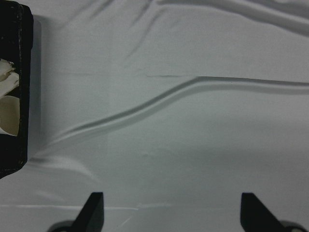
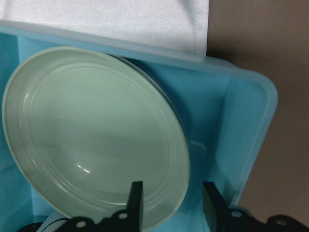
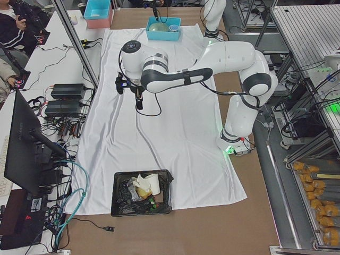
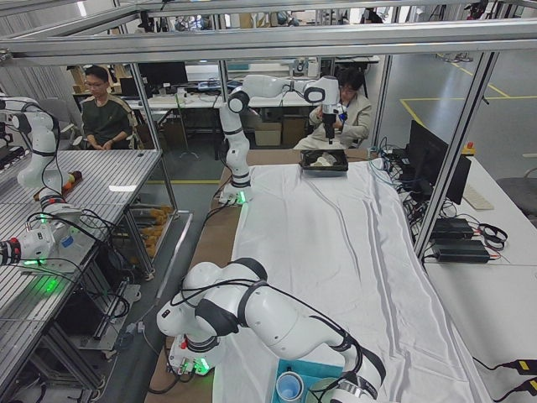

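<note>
A blue bin (image 3: 163, 37) at the far end of the cloth holds pale green plates (image 2: 91, 130) and a blue-and-white cup (image 4: 289, 388). My right gripper is open over this bin, its fingers near the plate's edge. At the other end a black tray (image 3: 141, 208) holds crumpled white and clear items and paper (image 3: 153, 183). My left gripper stands open above the white cloth, nothing between its fingers, with the black tray at the edge of the left wrist view.
The white cloth (image 3: 175, 138) is clear between bin and tray. A monitor (image 3: 26, 149), cables and black boxes line one side. Metal frame posts (image 4: 453, 168) stand beside the table, and seated people are nearby.
</note>
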